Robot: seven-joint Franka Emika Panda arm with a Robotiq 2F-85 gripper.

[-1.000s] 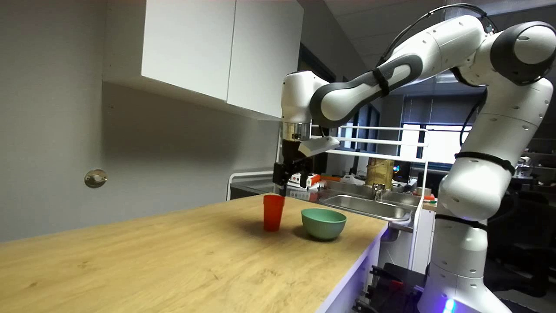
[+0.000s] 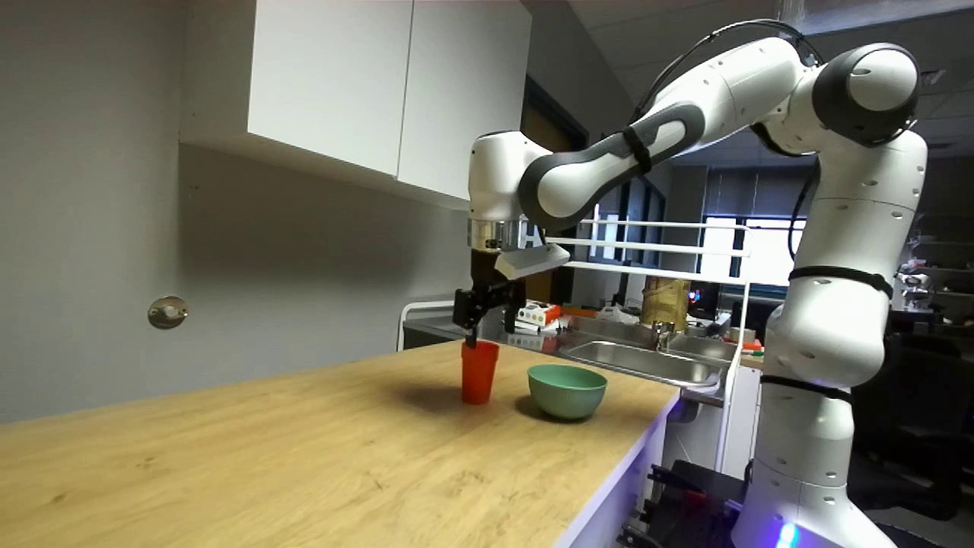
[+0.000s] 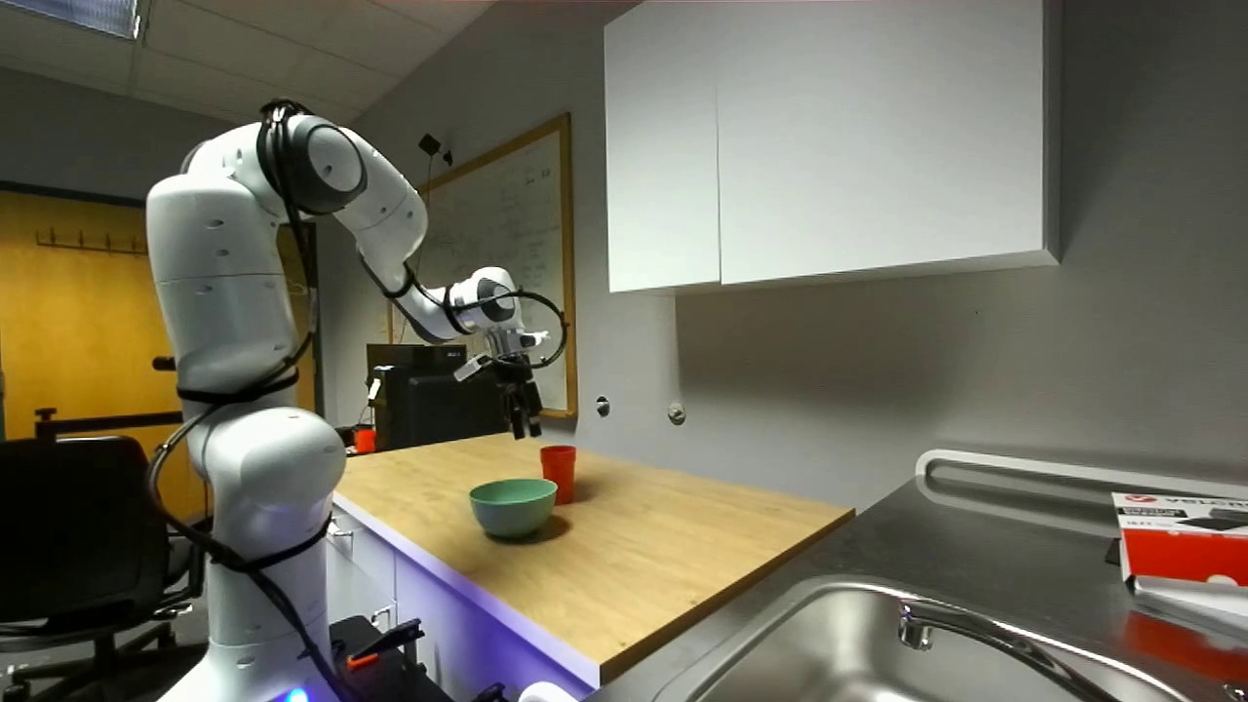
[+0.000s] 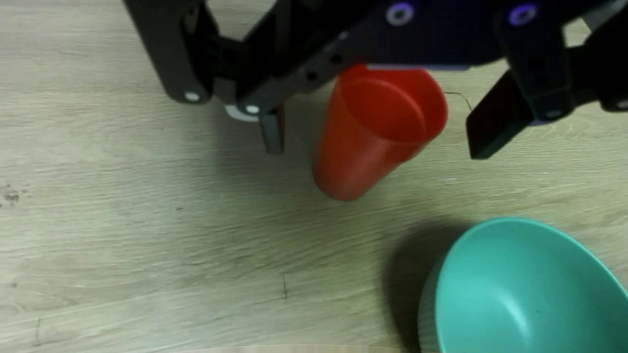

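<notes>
A red cup [image 2: 479, 374] stands upright on the wooden counter, its open top facing up. My gripper [image 2: 490, 330] is above the cup's rim, fingers pointing down. In the wrist view the fingers are spread wide with the cup [image 4: 377, 126] showing in the space between them; one fingertip [image 4: 272, 132] is left of it and the other lies to its right. Nothing is gripped. A green bowl [image 2: 567, 393] sits beside the cup; its inside [image 4: 530, 288] looks empty in the wrist view.
The bare wooden counter [image 2: 274, 457] stretches away to the left in exterior view 1. Above it hangs a white wall cabinet [image 2: 338, 82]. A metal sink [image 3: 819, 643] and a red-and-white box [image 3: 1188, 544] are past the counter's end.
My gripper has shifted left in exterior view 1, from the cup's right side to over its top. The cup and bowl have stayed in place.
</notes>
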